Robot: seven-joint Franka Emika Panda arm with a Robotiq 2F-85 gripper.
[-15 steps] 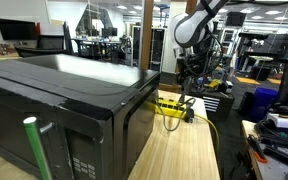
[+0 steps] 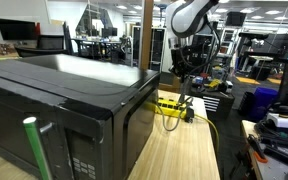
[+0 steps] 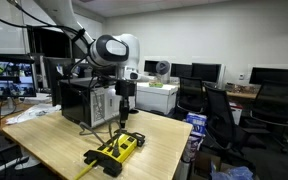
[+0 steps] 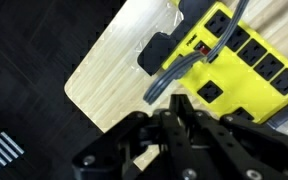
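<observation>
In the wrist view my gripper is shut, and nothing shows between its fingers. Past its tips lies a yellow power strip (image 4: 269, 68) with a row of black sockets. A bent grey cable (image 4: 169, 80) crosses the strip's edge and stops just short of the fingertips in this view. Whether the two touch cannot be told. From the side, the gripper (image 3: 121, 104) hangs above the table, with the power strip (image 3: 114, 152) below on the wood. The far exterior view has the strip (image 2: 171, 106) beyond the black box, under the arm.
A large black microwave-like box (image 2: 69, 85) fills the left of the table and hides part of it. Bare wood (image 3: 169, 135) lies right of the strip. A yellow cord (image 2: 215, 130) runs off the strip's right side.
The arm shifts only slightly in the exterior view, a little to the left. The power strip and the black box stay where they were.
</observation>
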